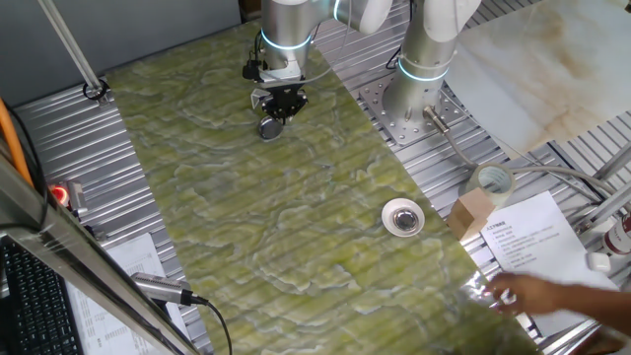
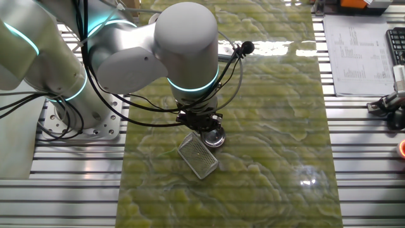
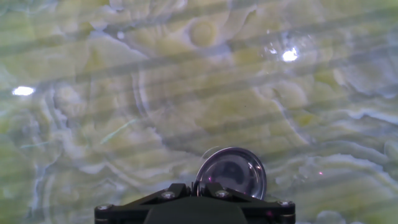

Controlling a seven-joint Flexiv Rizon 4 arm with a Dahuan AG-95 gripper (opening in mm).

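A small round metal cup (image 3: 233, 171) hangs at my gripper in the wrist view, its left rim at the fingertips. The fingers are close together, shut on that rim. From exterior view 1, the cup (image 1: 269, 128) shows as a dark round shape just below the gripper (image 1: 283, 116), over the far part of the green marbled surface (image 1: 207, 128). In exterior view 2, the shiny cup (image 2: 214, 137) is beside the fingers. How high it is above the surface is hard to tell.
A white dish (image 1: 390, 223) with a round metal piece inside stands near the surface's right edge. Beyond it are a tan block (image 1: 471, 212) and a tape roll (image 1: 492, 179). A person's hand (image 1: 523, 292) is at the lower right. A mesh-faced rectangle (image 2: 197, 156) appears in exterior view 2.
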